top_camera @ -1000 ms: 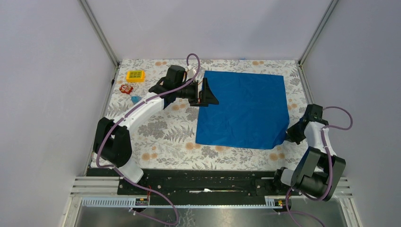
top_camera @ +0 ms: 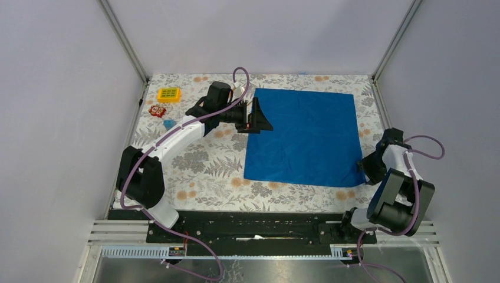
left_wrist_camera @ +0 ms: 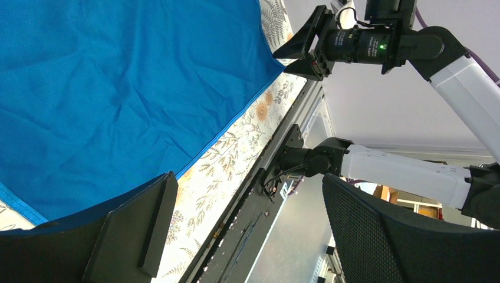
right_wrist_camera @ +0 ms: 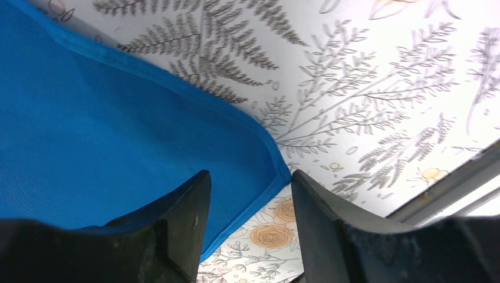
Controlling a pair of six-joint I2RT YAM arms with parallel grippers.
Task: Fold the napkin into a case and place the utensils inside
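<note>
The blue napkin (top_camera: 303,135) lies spread out on the patterned mat, mostly flat with light wrinkles. My left gripper (top_camera: 255,121) hangs open over its left edge; in the left wrist view nothing is between the fingers. My right gripper stands open low at the napkin's near right corner (right_wrist_camera: 277,177), the tip of one finger touching or very close to the hemmed corner. I cannot make out utensils clearly.
A yellow holder (top_camera: 168,95), a red patterned item (top_camera: 157,111) and a small blue item (top_camera: 170,124) lie at the left of the mat (top_camera: 206,162). The near strip of mat is clear, bordered by the dark table edge.
My right gripper has shifted slightly right, and the napkin's near right corner now lies stretched out further to the right. The left arm has not moved.
</note>
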